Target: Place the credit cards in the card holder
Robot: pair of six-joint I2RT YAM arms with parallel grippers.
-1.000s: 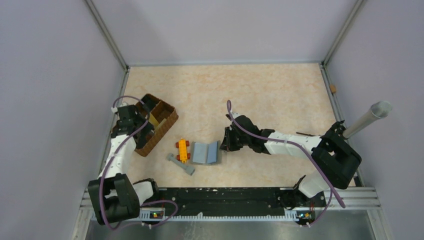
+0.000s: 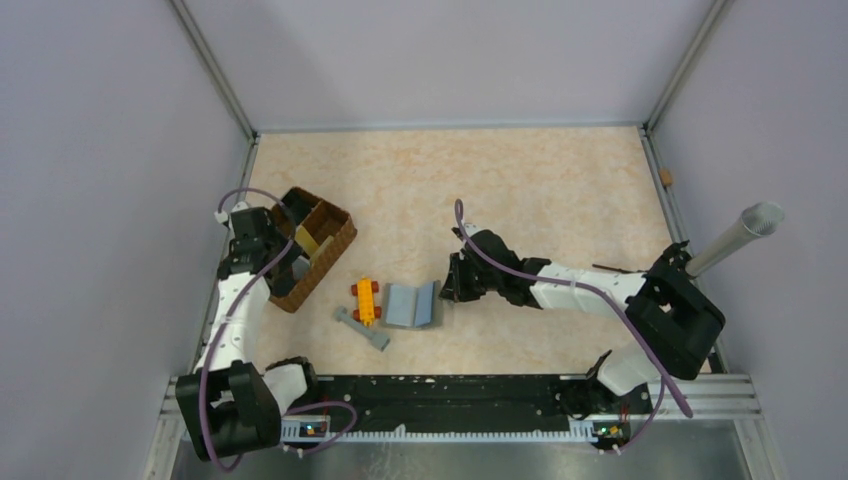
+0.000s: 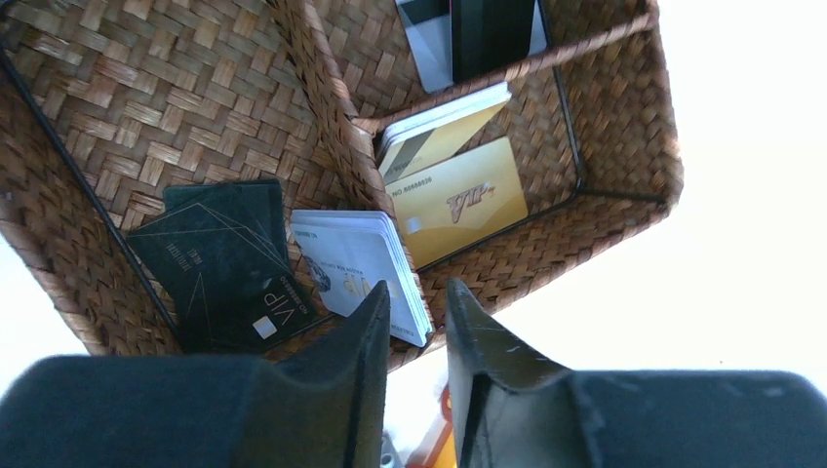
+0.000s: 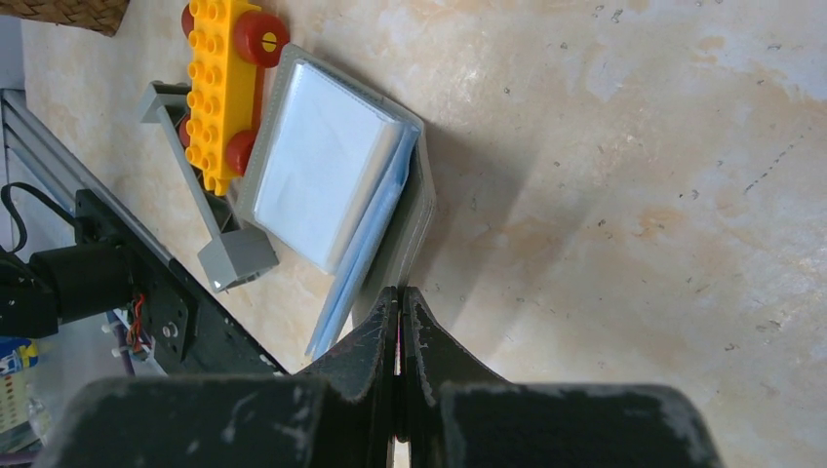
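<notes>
A wicker box [image 2: 338,250] holds cards in compartments: dark cards [image 3: 219,263], white cards [image 3: 356,258] leaning against a wall, gold VIP cards [image 3: 458,195], and black cards at the back. My left gripper is over the box by the white cards, part open, its fingertips slightly apart; whether anything sits between them is unclear. The open grey card holder [image 4: 322,166], with clear and blue sleeves, lies on the table. My right gripper is shut at its edge; whether it pinches the thin edge is unclear.
A yellow toy car [image 4: 216,88] with red wheels and a grey bar-shaped piece [image 4: 234,255] lie between box and holder. The back middle and right of the table are mostly clear. A metal tube [image 2: 730,238] stands at the far right.
My left arm has shifted slightly back toward the left, uncovering more of the box's contents in the top view. The right arm and the objects on the table have not visibly moved.
</notes>
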